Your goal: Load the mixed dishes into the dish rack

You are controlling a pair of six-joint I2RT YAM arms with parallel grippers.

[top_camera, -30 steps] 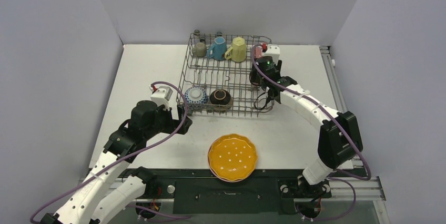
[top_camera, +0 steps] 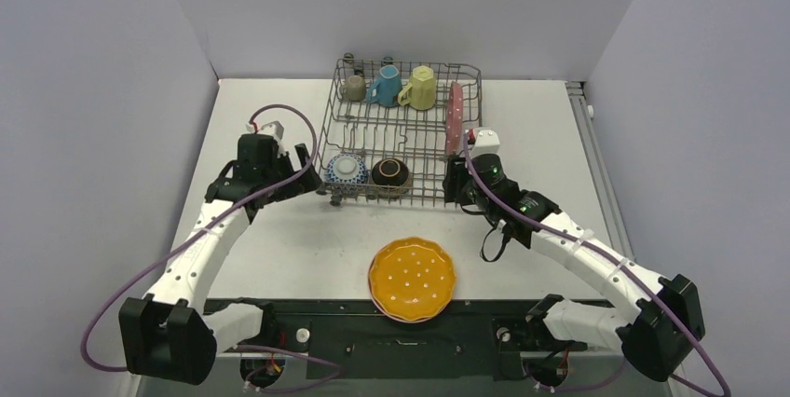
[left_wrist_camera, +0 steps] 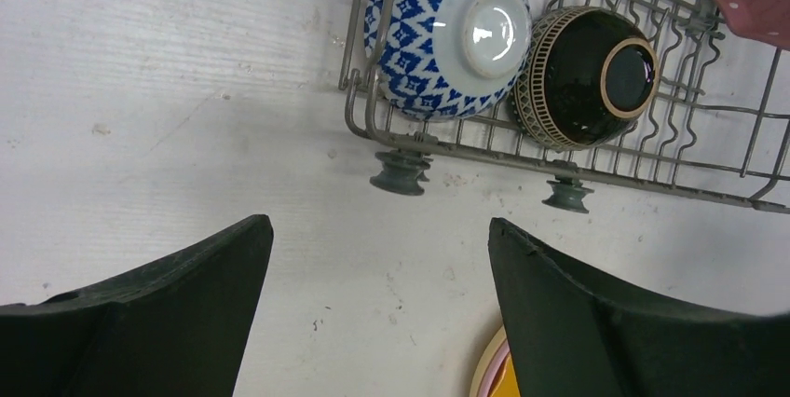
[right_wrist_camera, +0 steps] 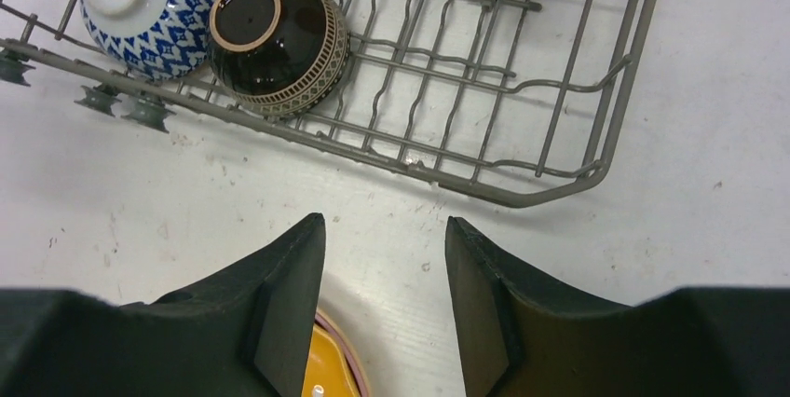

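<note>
The wire dish rack [top_camera: 429, 199] stands at the back centre. In its back row are a grey-brown cup [top_camera: 353, 88], a blue mug [top_camera: 388, 86] and a yellow mug [top_camera: 422, 88]. Along its right side a pink plate [top_camera: 455, 116] stands on edge. A blue-and-white bowl [left_wrist_camera: 419, 34] and a black bowl [left_wrist_camera: 596, 75] sit upside down at the front left. An orange dotted plate [top_camera: 412, 279] lies on the table, over another rim. My left gripper is open and empty near the rack's front-left corner. My right gripper, also open and empty, is by the front-right corner.
Bare white table [top_camera: 550, 117] lies on both sides of the rack, between the side walls. The orange plate overlaps the table's dark front edge [top_camera: 512, 308]. The rack's front-right section is vacant.
My right gripper has come away from the pink plate, toward the rack's front-right corner. My left gripper has shifted back and slightly left. The dishes have stayed put.
</note>
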